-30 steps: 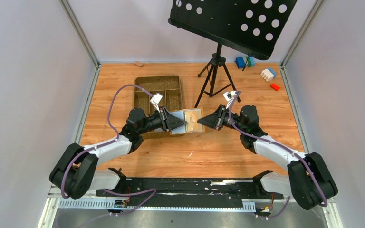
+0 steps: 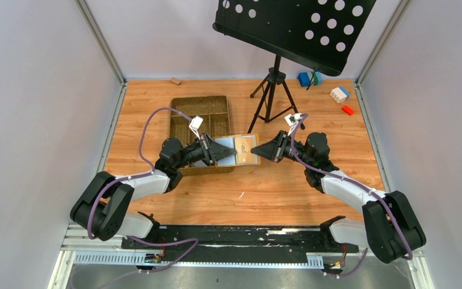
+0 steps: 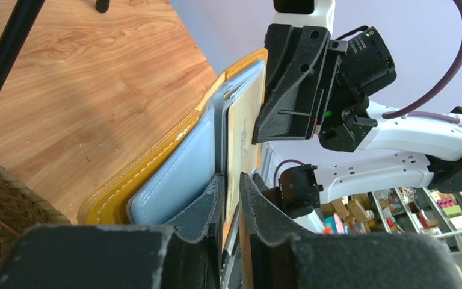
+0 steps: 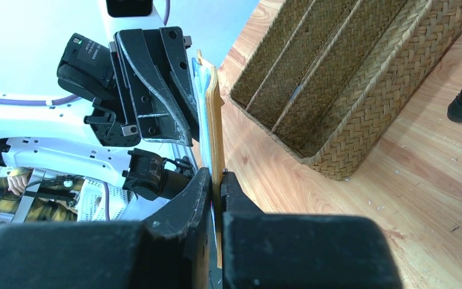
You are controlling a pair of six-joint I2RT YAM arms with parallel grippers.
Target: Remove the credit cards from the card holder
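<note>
An open card holder [image 2: 245, 144], tan outside with light blue sleeves [image 3: 174, 174] and a pale card slot panel [image 3: 243, 120], is held up between the two grippers over the table. My right gripper [image 2: 256, 150] is shut on the holder, seen edge-on in the right wrist view between the fingers. My left gripper is shut at the holder's inner pocket, its tips against the pale panel's edge; whether a card is between them cannot be made out.
A woven compartment basket [image 2: 192, 102] lies under and behind the left arm. A music stand [image 2: 275, 75] stands at the back, with toy blocks [image 2: 338, 94] at the back right. The table front is mostly clear.
Over the last second both grippers and the holder have shifted very slightly toward the back, the left arm most.
</note>
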